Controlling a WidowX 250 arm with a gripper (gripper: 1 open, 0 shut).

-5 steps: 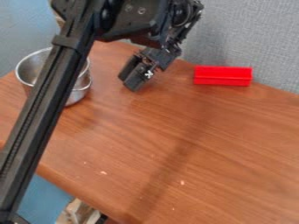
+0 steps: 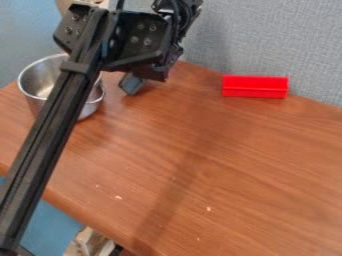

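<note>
The black gripper [image 2: 131, 82] is at the upper left, by the back of the table and right of a metal pot [image 2: 83, 100]. Much of it is hidden behind its own arm, and its fingers are small and dark. A red block [image 2: 254, 86] lies at the back right, apart from the gripper. The arm crosses in front of the pot, which has a light interior where it shows.
The wooden table [image 2: 227, 180] is clear in the middle and front. A grey padded wall [image 2: 267, 35] runs along the back. The table's left edge drops to a blue surface [image 2: 47, 232].
The gripper has moved left and back, toward the pot, and is more tucked behind the arm. The pot and red block have not moved.
</note>
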